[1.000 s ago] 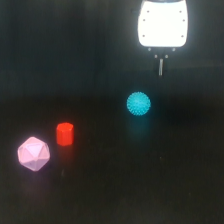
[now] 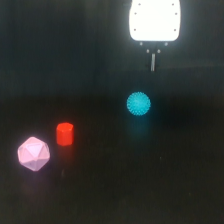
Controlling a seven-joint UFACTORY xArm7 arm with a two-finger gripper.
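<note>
My gripper point(image 2: 153, 62) is at the top of the camera view, right of centre. It shows as a thin grey rod under a white arm end point(image 2: 155, 20); no separate fingers can be made out. Below it and slightly left lies a teal, studded round piece point(image 2: 138, 103), apart from the rod. A red block point(image 2: 65, 134) is at the lower left. Close beside it, further left and lower, sits a pink faceted piece point(image 2: 33, 154). Nothing touches the rod.
A dark table surface point(image 2: 150, 180) fills the view. Its right side and the whole lower right are clear. Open space also lies between the teal piece and the red block.
The arm end and its rod have shifted left and slightly up in the picture. The teal, red and pink pieces are where they were.
</note>
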